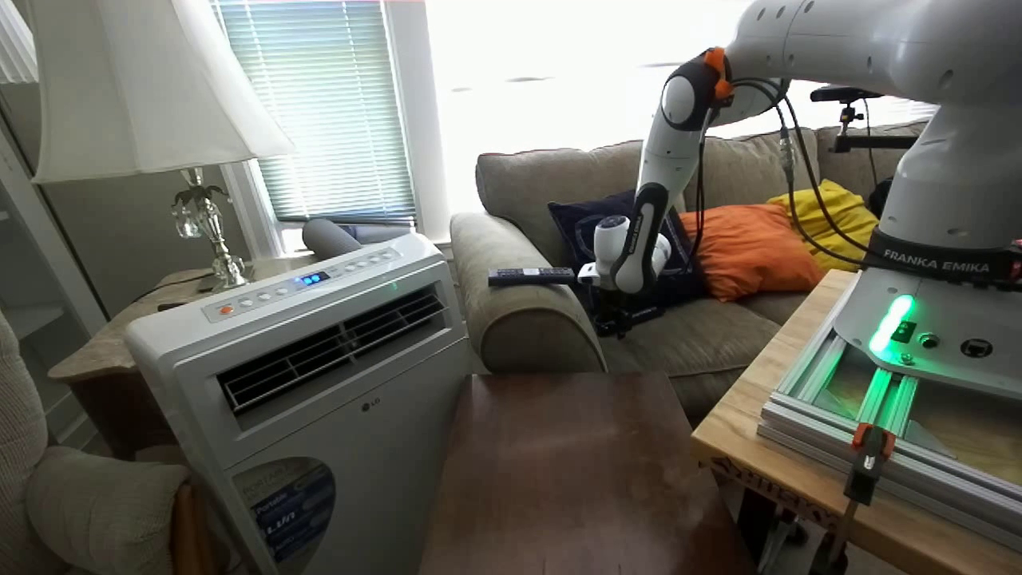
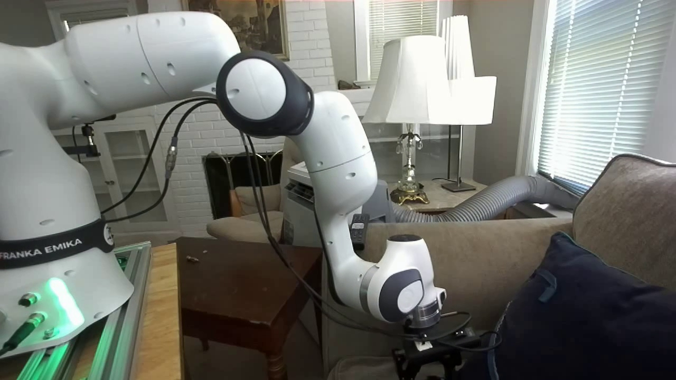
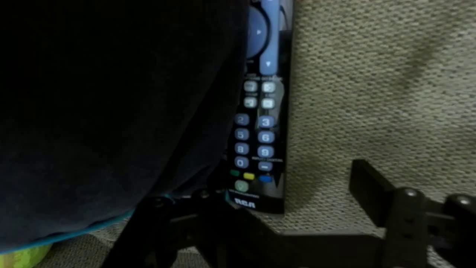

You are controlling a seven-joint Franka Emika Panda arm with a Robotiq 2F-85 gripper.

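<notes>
My gripper (image 1: 613,327) is low over the sofa seat, beside the navy pillow (image 1: 581,221). In the wrist view a black RCA remote (image 3: 275,147) lies on the beige seat, its left side partly covered by the pillow (image 3: 111,116). The gripper is open around the remote's near end. One of its fingers (image 3: 368,190) stands apart on the right over bare fabric; the other is dark against the pillow, so its exact place is hard to make out. The second exterior view shows the gripper (image 2: 428,366) at the bottom edge, fingertips cut off.
Another dark remote (image 1: 532,276) rests on the sofa arm (image 1: 517,311), left of my hand. Orange (image 1: 752,251) and yellow pillows (image 1: 831,222) lie to the right. A brown table (image 1: 575,469) stands in front, with the white air conditioner (image 1: 383,422) beside it. The seat has the RCA remote lying on it.
</notes>
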